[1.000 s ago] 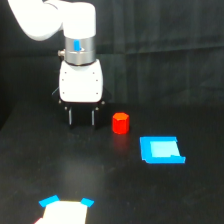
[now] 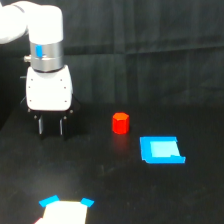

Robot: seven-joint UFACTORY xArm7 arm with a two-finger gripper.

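Note:
A small red block (image 2: 120, 123) stands on the black table, right of the arm and a little right of the picture's middle line. My gripper (image 2: 51, 128) hangs pointing down at the left, apart from the block. Its two dark fingers stand spread, and nothing shows between them. On the right lies a pale square (image 2: 163, 149) edged with blue tape; no object is on it.
Another pale patch (image 2: 65, 213) with blue tape at its corners lies at the front left, cut off by the frame's bottom edge. A dark curtain (image 2: 150, 50) hangs behind. Most of the black table (image 2: 130, 190) is bare.
The arm and gripper have shifted to the left and slightly down, farther from the red block. The block and the taped squares have stayed put.

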